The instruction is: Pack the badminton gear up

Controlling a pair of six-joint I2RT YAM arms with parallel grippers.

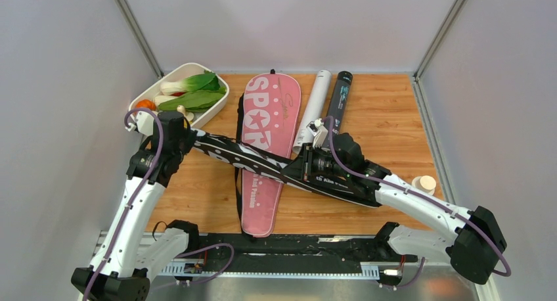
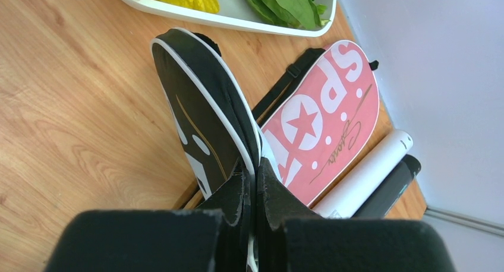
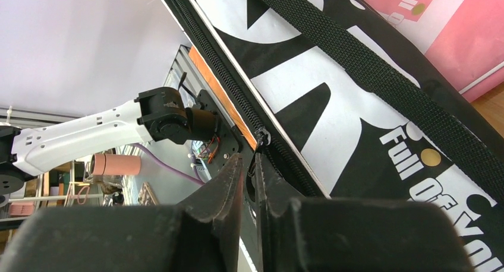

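A long black-and-white racket bag (image 1: 243,158) lies diagonally across the pink bag (image 1: 269,110) in the top view. My left gripper is shut on the black bag's white-piped edge at its left end. My right gripper is shut on the dark zipper pull, just below the metal slider (image 3: 261,135) on the bag's zipper (image 3: 220,64). A white tube (image 1: 312,104) and a black tube (image 1: 340,97) lie side by side right of the pink bag.
A white tray (image 1: 220,97) of vegetables stands at the back left. A cream cylinder (image 1: 424,183) stands at the right near my right arm. Bare wood (image 1: 387,117) is clear at the back right. Walls enclose the back and sides.
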